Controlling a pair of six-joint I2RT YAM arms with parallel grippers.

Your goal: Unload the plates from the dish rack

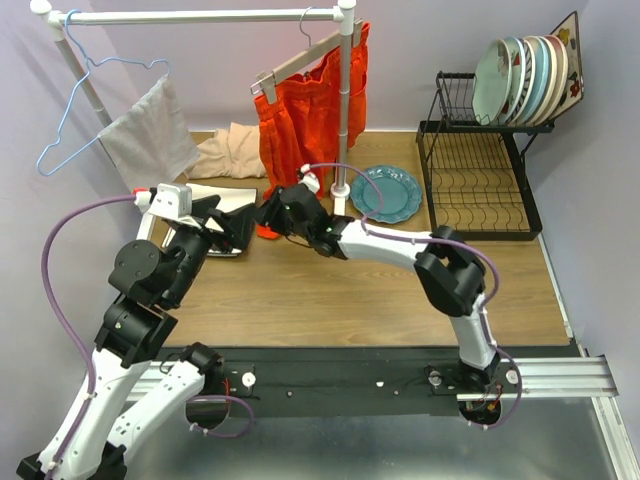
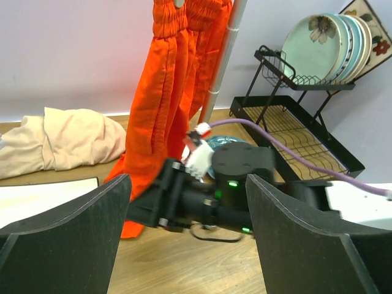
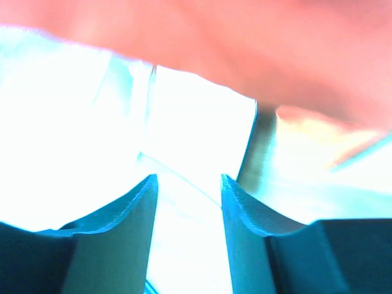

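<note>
Several plates (image 1: 491, 82) stand upright in the black dish rack (image 1: 530, 230) at the back right; they also show in the left wrist view (image 2: 306, 43). A blue plate (image 1: 395, 195) lies flat left of the rack. My left gripper (image 1: 225, 225) hangs over a white pad at the left, fingers apart and open (image 2: 184, 220). My right gripper (image 1: 268, 212) is by the hanging orange shorts; its fingertips (image 3: 141, 190) show apart with nothing held, in a washed-out right wrist view.
A clothes rail holds orange shorts (image 1: 295, 120), a grey cloth (image 1: 145, 135) and a blue hanger. A beige cloth (image 1: 230, 155) lies at the back. The front middle of the wooden table (image 1: 350, 305) is clear.
</note>
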